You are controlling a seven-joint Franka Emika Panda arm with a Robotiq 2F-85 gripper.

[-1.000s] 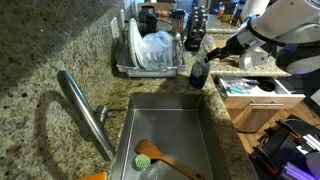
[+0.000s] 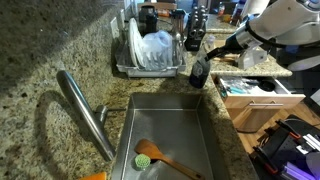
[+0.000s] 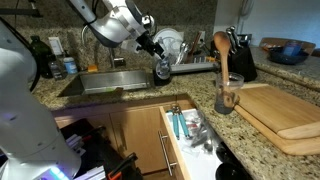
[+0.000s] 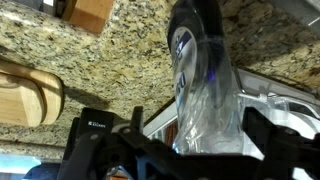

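A clear bottle with a dark lower part [image 2: 198, 82] stands on the counter between the sink and the drawer in exterior view 1. In exterior view 2 the same bottle [image 3: 162, 72] is below my gripper [image 3: 157, 55]. My gripper is open in the wrist view, its dark fingers [image 4: 259, 132] apart on either side of the bottle's clear upper part [image 4: 207, 100]. Whether either finger touches the bottle, I cannot tell.
A dish rack [image 2: 152, 54] with white plates lies behind the bottle. The sink [image 2: 165, 130] holds a wooden spoon [image 2: 168, 160] and a green scrubber. An open drawer [image 2: 262, 104] juts out at the right. Cutting boards [image 3: 275, 108] and a utensil cup [image 3: 228, 94] occupy the other counter.
The arm has shifted slightly near the bottle. The bottle shows no clear movement.
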